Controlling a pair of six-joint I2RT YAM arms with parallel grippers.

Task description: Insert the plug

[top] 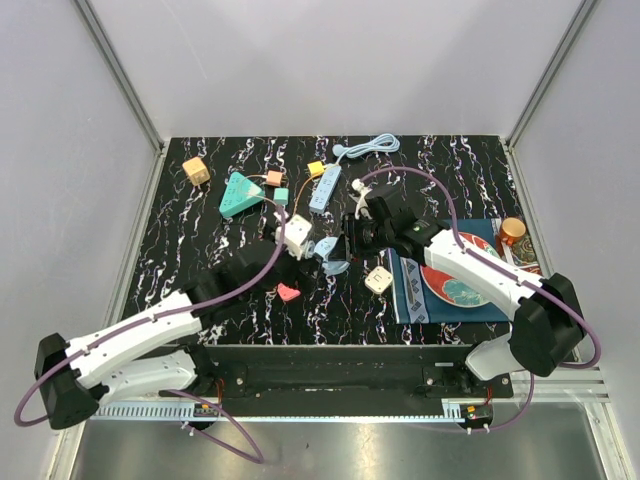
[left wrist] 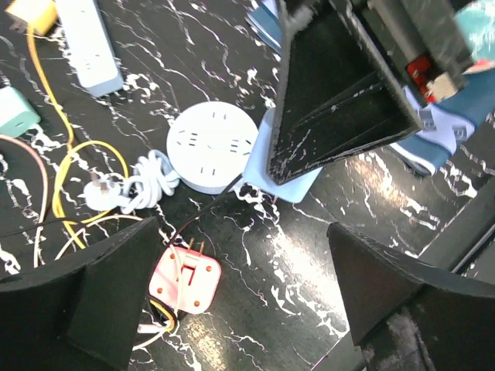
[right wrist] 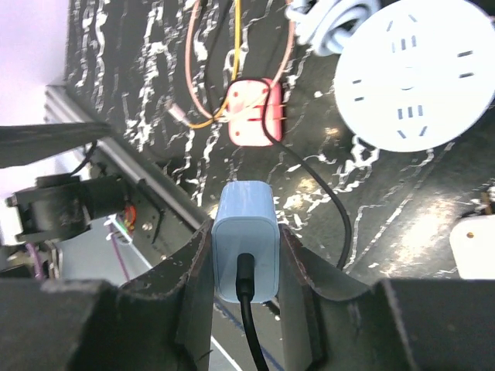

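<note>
My right gripper [top: 347, 240] is shut on a pale blue plug [right wrist: 246, 224] with a black cable [right wrist: 336, 205] trailing from it; it hangs above the table in the middle. A round white multi-socket [left wrist: 210, 145] [right wrist: 410, 73] lies below, beside a coiled white cord [left wrist: 144, 182]. My left gripper stands open to the left of the right one, over a pink plug [left wrist: 184, 280] [right wrist: 247, 133], with nothing seen held between its fingers.
A white power strip [top: 325, 188], a teal block [top: 240, 195], small cubes and tangled cables lie behind. On the right are a blue mat [top: 410, 300] with a plate [top: 450, 285], and a square white piece [top: 378, 280].
</note>
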